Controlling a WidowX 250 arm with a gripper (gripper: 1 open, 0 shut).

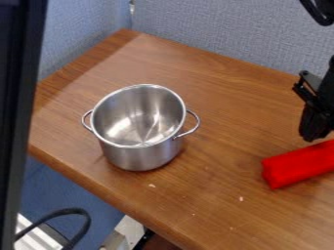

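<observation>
At the right edge of the camera view my black gripper [314,125] hangs above the table, partly cut off by the frame, shut with nothing seen between its fingers. Below it a red box-shaped object [295,165] lies on its side, its right end out of frame. A steel pot [137,146] with two side handles stands on the left part of the wooden table, empty inside.
The wooden table [196,68] is bare at the back and middle. Grey padded walls border it behind and at left. A dark cable [78,217] lies off the table's lower left.
</observation>
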